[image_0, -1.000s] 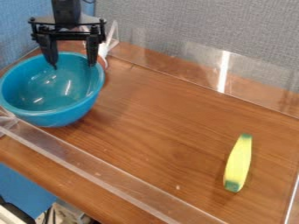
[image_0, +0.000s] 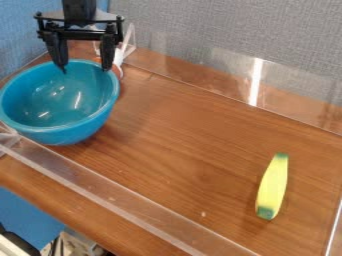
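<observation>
My black gripper (image_0: 82, 64) hangs at the upper left with its fingers spread open, over the back part of a blue bowl (image_0: 60, 125) and with nothing visible between them. The bowl sits at the left side of the wooden table (image_0: 174, 160). A yellow banana-like object (image_0: 271, 186) with green ends lies alone on the right part of the table.
A clear low barrier (image_0: 134, 222) runs along the near edge, and another lines the back below grey padded walls. Something white and red, partly hidden, is behind the bowl. The middle of the table is clear.
My gripper is slightly higher than it was about a second ago. The bowl and the yellow object are where they were.
</observation>
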